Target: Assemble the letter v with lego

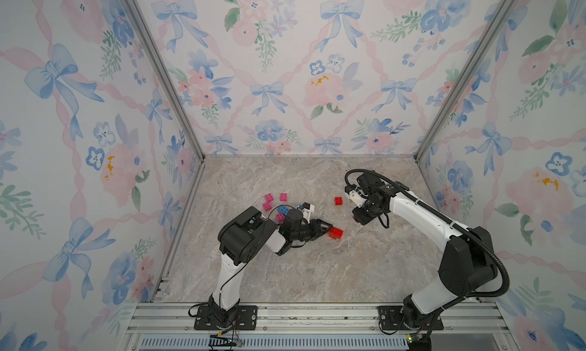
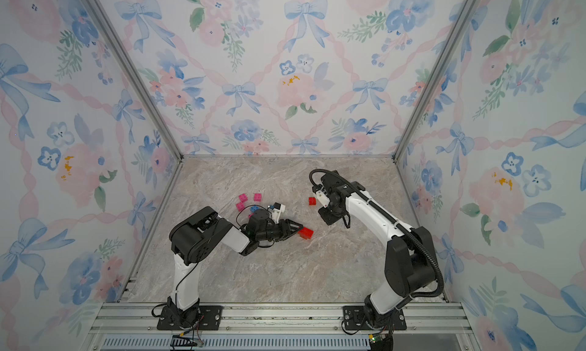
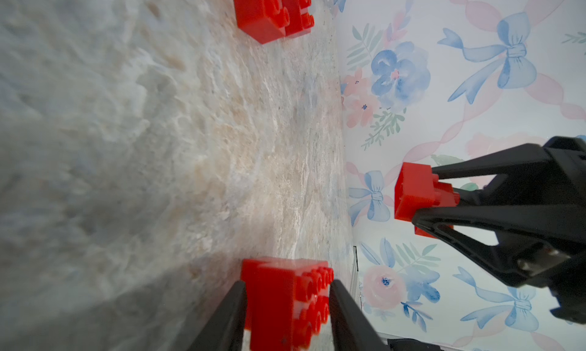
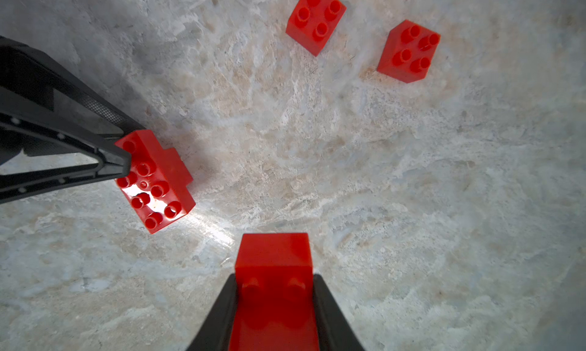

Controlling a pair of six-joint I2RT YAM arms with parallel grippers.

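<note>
A red brick assembly (image 4: 155,183), a long studded brick with another piece jutting from its side, lies on the table in the middle. My left gripper is around its near end, fingers part open, with one finger on either side; whether they touch it I cannot tell. Farther right, held above the table, is a red brick piece (image 4: 274,259) with my right gripper shut on it. The left wrist view shows this piece (image 3: 418,192) from the side, stepped, with studs partly hidden by the fingers (image 3: 464,215).
Two loose red bricks (image 4: 316,18) stand studs up behind the assembly. Several pink bricks (image 1: 268,197) and blue bricks (image 2: 254,209) lie behind the left arm. The front of the table is clear.
</note>
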